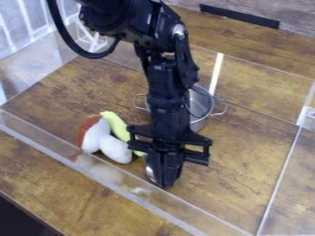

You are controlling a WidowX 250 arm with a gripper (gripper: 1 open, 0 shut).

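The black gripper (165, 171) is low at the table, just inside the clear front wall, its fingertips close together over the spot of a spoon, whose silver bowl is mostly hidden behind them, its yellow-green handle showing to the left. Whether anything is between the fingers cannot be seen. Left of it lies a white mushroom-like toy with a red top (95, 135). A metal pot or bowl (202, 104) sits behind the arm, partly hidden.
Clear walls border the wooden work surface (252, 157) at the front and sides. Bare wood lies to the right and at the back left.
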